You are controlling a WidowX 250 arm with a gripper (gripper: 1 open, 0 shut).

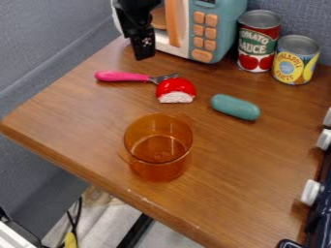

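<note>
My black gripper (139,44) hangs at the top of the camera view, in front of the toy microwave (200,29), above a pink-handled utensil (123,76). Whether it is open or shut is hard to tell. A red and white toy piece (176,90) lies beside the utensil, and a teal oblong object (235,107) lies to its right. An orange translucent cup (158,150) stands near the middle front of the table.
A red can (257,44) and a yellow can (295,60) stand at the back right. A dark appliance with white knobs (318,194) lines the right edge. The table's left part (65,126) is clear.
</note>
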